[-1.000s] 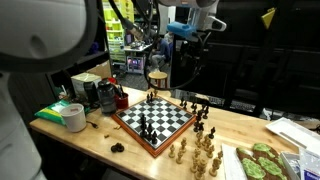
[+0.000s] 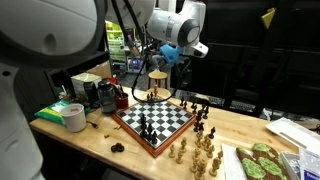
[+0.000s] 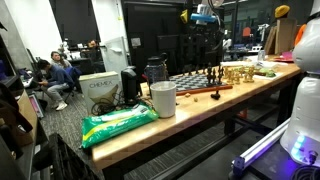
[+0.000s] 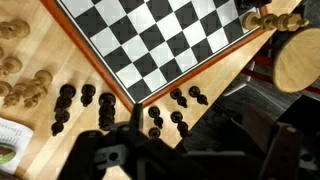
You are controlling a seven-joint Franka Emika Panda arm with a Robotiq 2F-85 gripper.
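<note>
A black-and-white chessboard (image 2: 160, 120) with a brown border lies on the wooden table. Several dark chess pieces (image 2: 148, 131) stand on its near corner, and more dark pieces (image 2: 202, 115) stand off its right side. Lighter wooden pieces (image 2: 200, 156) are gathered on the bare table at the front right. High above the far part of the board hangs my gripper (image 2: 183, 76), open and apart from every piece. Looking down, the wrist view shows the board's squares (image 4: 150, 42) largely bare, with dark pieces (image 4: 107, 110) along its border.
A white mug (image 2: 74, 118), dark jars and a green bag (image 3: 118, 124) occupy the left end. Green pads (image 2: 262, 163) and a white tray (image 2: 294, 134) lie at the right. A round stool (image 4: 298, 60) stands beyond the table's edge.
My arm has come down and shifted a little left in exterior view 1, bringing the gripper lower over the board's far side. The pieces look unmoved.
</note>
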